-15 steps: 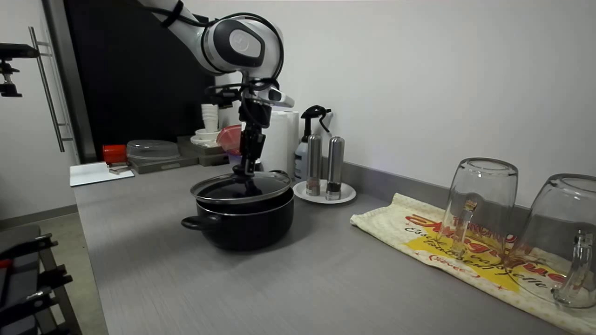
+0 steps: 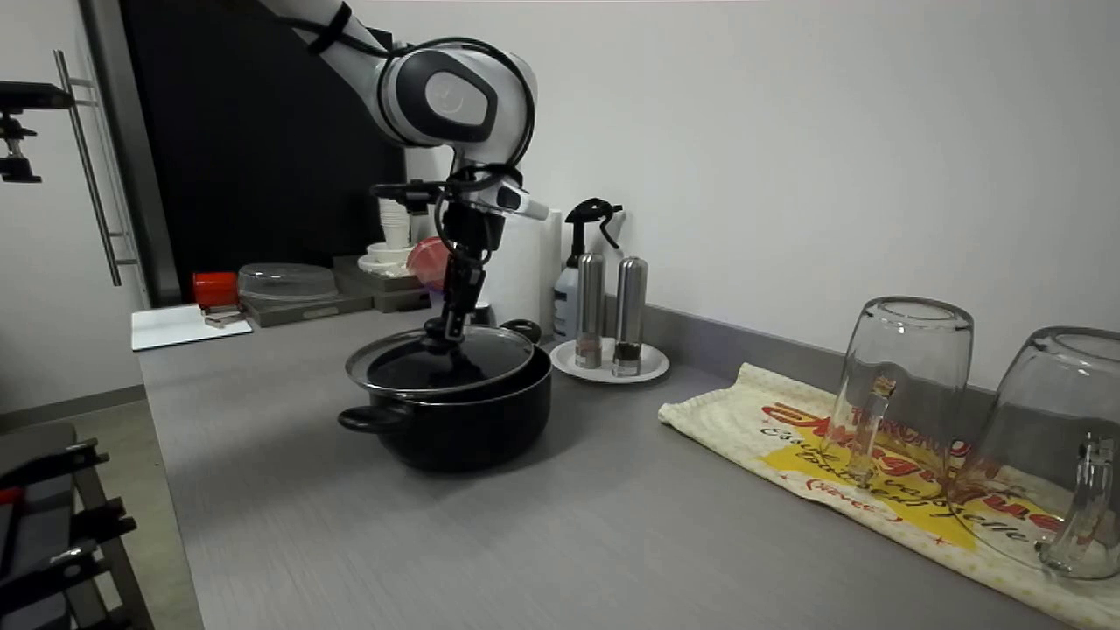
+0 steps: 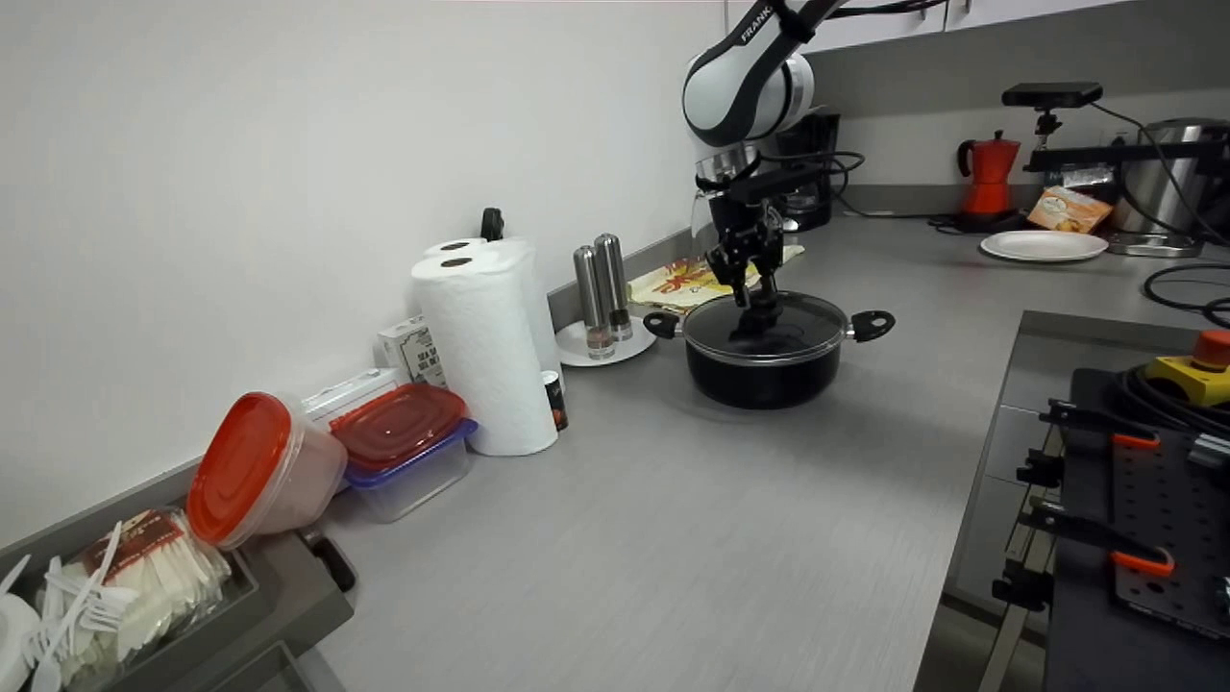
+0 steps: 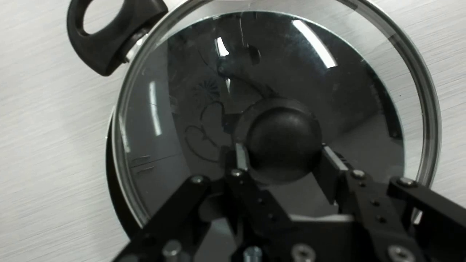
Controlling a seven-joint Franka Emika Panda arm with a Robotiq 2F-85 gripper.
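A glass lid (image 2: 415, 362) with a steel rim lies tilted and off-centre over the black pot (image 2: 472, 430), its near-left edge low by the pot's handle and a gap showing along the pot's right side. My gripper is shut on the lid's round black knob (image 4: 284, 139), one finger on either side. From above, the wrist view shows the lid shifted so that a strip of the pot's dark wall (image 4: 114, 192) peeks out at the left. In the second exterior view, the lid (image 3: 767, 327) covers most of the pot's opening.
Two steel grinders (image 2: 629, 315) stand on a white plate (image 2: 661, 366) behind the pot. Glass mugs (image 2: 903, 388) rest upside down on a printed towel (image 2: 724, 404) to the right. Paper towel rolls (image 3: 484, 346) stand near the wall; the front counter is clear.
The gripper and lid have moved down and slightly left in the first exterior view. The wrist has tilted a little, and the pot has shifted barely to the left.
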